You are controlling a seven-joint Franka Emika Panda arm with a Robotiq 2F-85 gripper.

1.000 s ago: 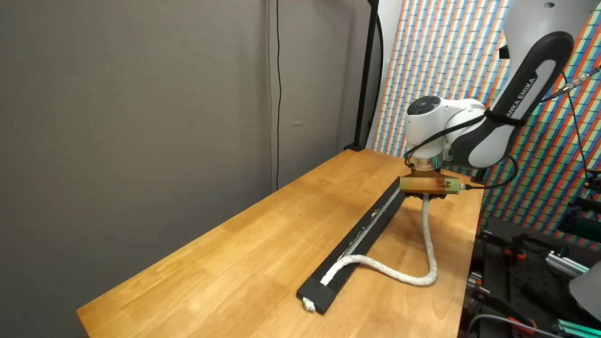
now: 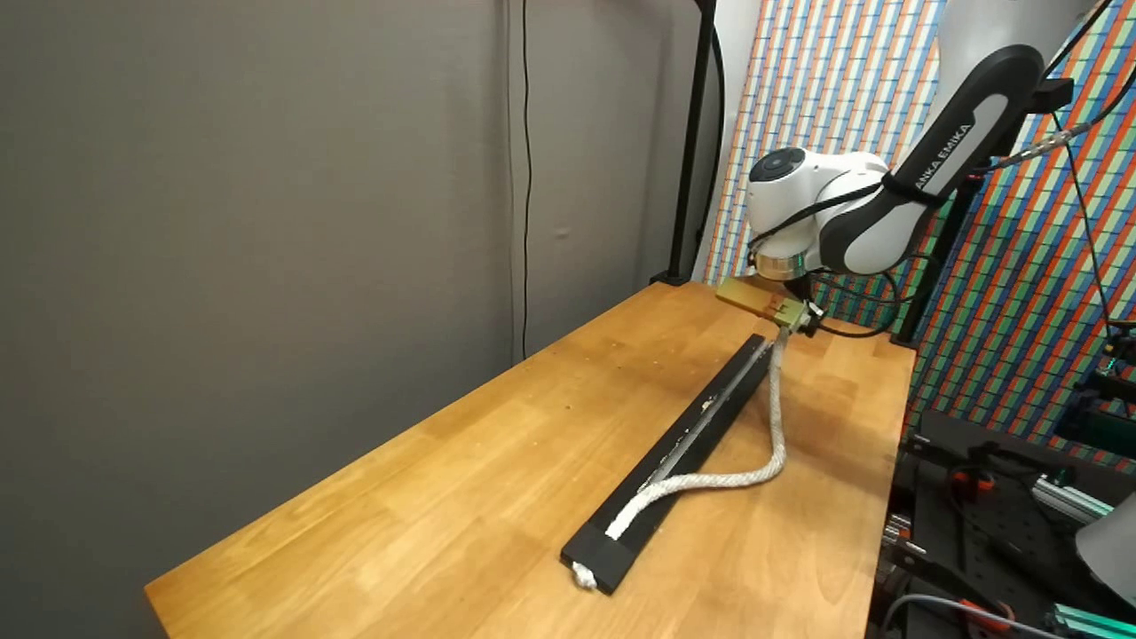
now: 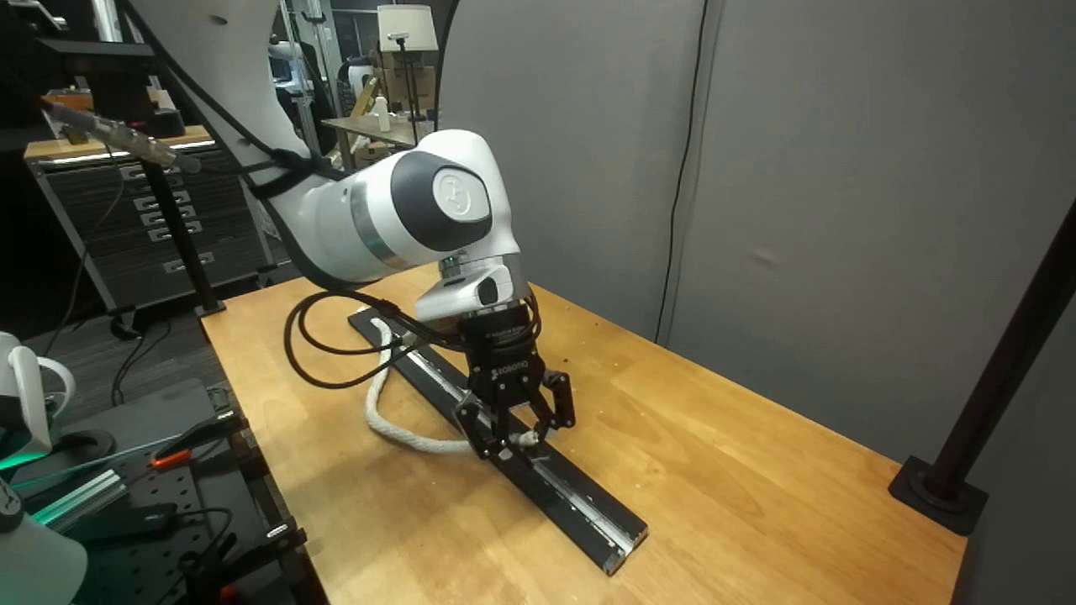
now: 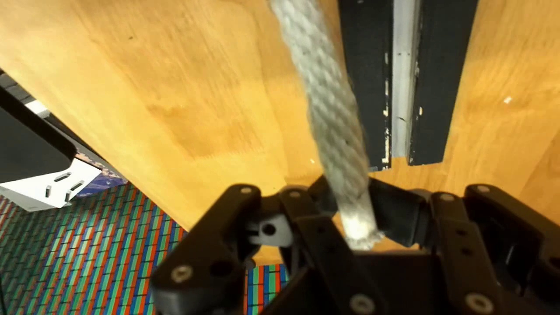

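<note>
A white braided rope [image 2: 777, 426] runs from the near end of a long black board [image 2: 599, 548] with a pale groove down its middle. One rope end passes under a black block at that end, its tip poking out beyond. From there the rope bows out over the table and climbs to my gripper [image 3: 517, 442]. In the wrist view the rope's other end [image 4: 336, 115] lies between the fingers, its frayed tip just past them, and the gripper is shut on it. Beside the rope, the grooved board [image 4: 367, 78] ends just short of my fingers.
The wooden table [image 2: 426, 490] is bare to the left of the board. A grey wall [image 2: 319, 213] rises along one side. Black posts [image 3: 994, 393] stand at the table's edge, and equipment [image 3: 151, 494] crowds the area beside it.
My gripper has swung away from the camera and turned, carrying the rope end toward the board's far end. The rope's bend has drawn in closer to the board, which has not moved.
</note>
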